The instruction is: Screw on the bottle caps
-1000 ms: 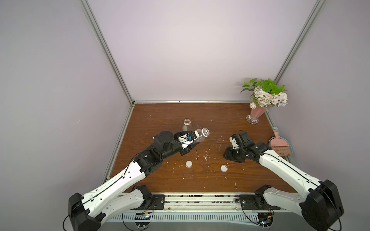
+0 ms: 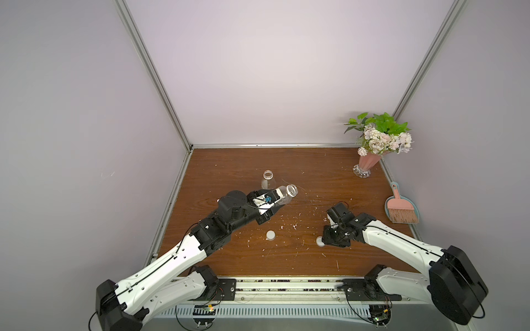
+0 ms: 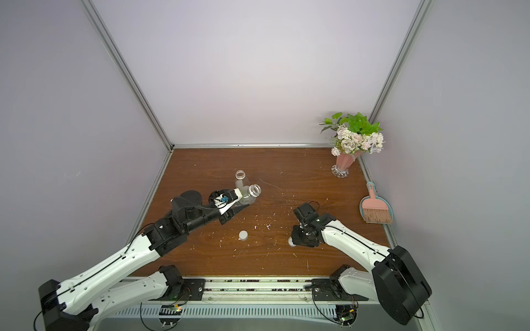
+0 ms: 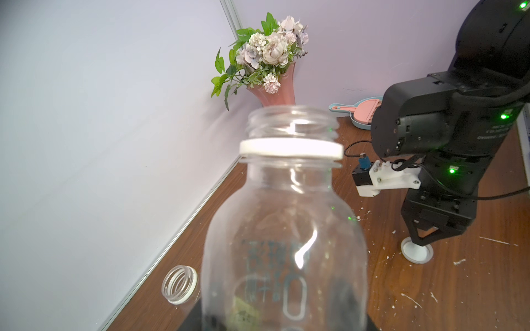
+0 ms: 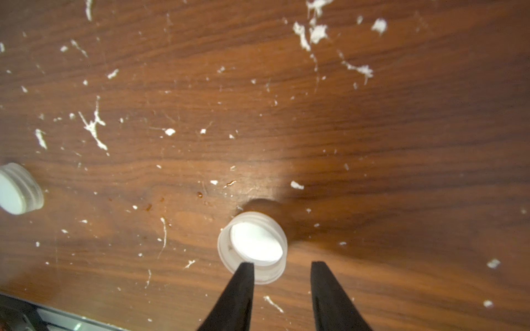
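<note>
My left gripper (image 2: 276,199) is shut on a clear glass bottle (image 4: 284,242), held up tilted with its bare threaded mouth showing. A second bottle (image 3: 241,179) stands uncapped on the table behind it. My right gripper is part open, low over a white cap (image 5: 255,241) lying hollow side up just beyond its fingertips. Another white cap (image 5: 16,188) lies farther left on the table, between the two arms.
A pink vase of flowers (image 2: 368,161) stands at the back right. A dustpan with brush (image 2: 402,209) is at the right edge. The wooden table (image 2: 220,165) has scattered white bits; its back middle is largely clear.
My right gripper has moved down toward the front, onto the nearer right cap. The left arm with the bottle has shifted only slightly.
</note>
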